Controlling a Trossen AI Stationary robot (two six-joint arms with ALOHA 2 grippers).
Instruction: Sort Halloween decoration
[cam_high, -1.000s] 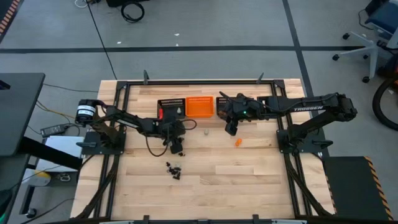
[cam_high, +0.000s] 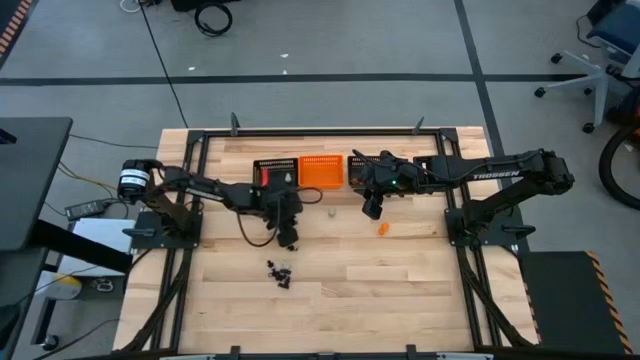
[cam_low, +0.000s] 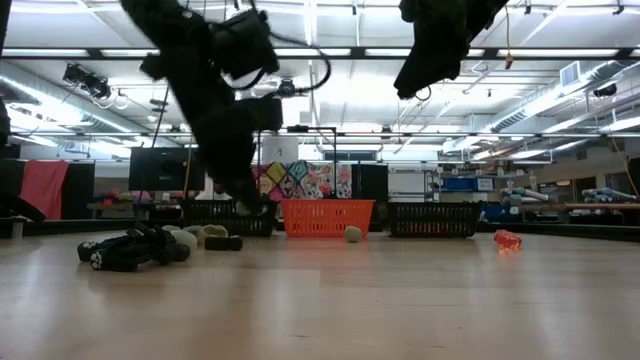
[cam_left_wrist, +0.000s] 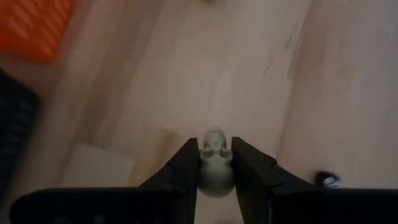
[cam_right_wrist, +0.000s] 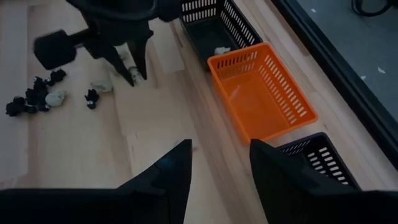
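Note:
Between the fingers of my left gripper is a small white skeleton figure (cam_left_wrist: 216, 171), gripped with its skull end showing. In the high view this gripper (cam_high: 289, 246) hangs over the table, nearer the viewer than the baskets. My right gripper stands open and empty, above the table near the orange basket (cam_right_wrist: 261, 129). Black figures (cam_right_wrist: 37, 96) lie in a pile, with a white figure (cam_right_wrist: 56, 98) against them. One orange piece (cam_high: 383, 229) rests alone on the right. A pale piece (cam_low: 352, 234) sits before the orange basket.
A black basket (cam_right_wrist: 239, 22) with a white figure (cam_right_wrist: 222, 50) inside stands left of the orange one, and another black basket (cam_right_wrist: 345, 173) stands to the right, partly hidden by my right gripper. The table's near half (cam_high: 340, 310) is bare except for the pile of figures.
My left gripper, with the skeleton in it, has swung away from the black pile and toward the baskets, rising slightly. The right arm appears nearly still.

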